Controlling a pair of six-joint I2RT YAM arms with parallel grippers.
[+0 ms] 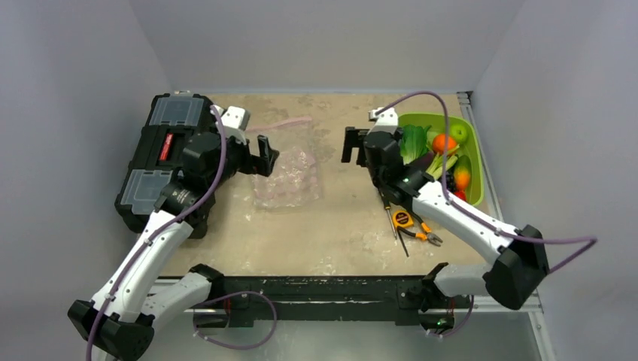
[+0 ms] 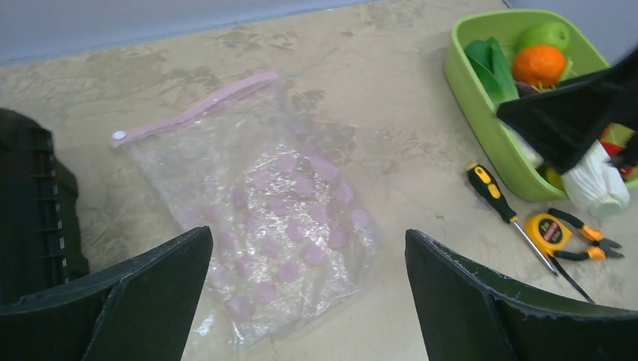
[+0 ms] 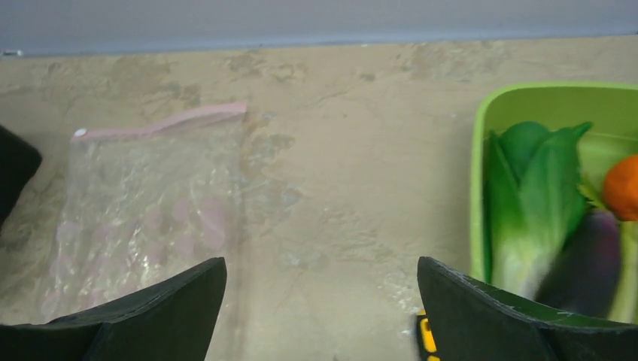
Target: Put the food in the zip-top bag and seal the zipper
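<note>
A clear zip top bag (image 1: 290, 173) with a pink zipper strip (image 2: 195, 109) lies flat on the table, left of centre, looking empty. My left gripper is open above the bag's near part, nothing between its fingers. My right gripper stands open just left of the green bin (image 1: 421, 120), also empty. The bin holds food: leafy greens (image 3: 542, 188), an eggplant (image 3: 583, 267), an orange (image 1: 444, 143), a green apple (image 2: 545, 37) and several others, partly hidden.
A black toolbox (image 1: 143, 158) occupies the left edge. A screwdriver (image 2: 489, 192), pliers (image 2: 602, 248) and a yellow tape measure (image 2: 545, 232) lie in front of the bin. The table (image 1: 323, 241) is clear at front centre.
</note>
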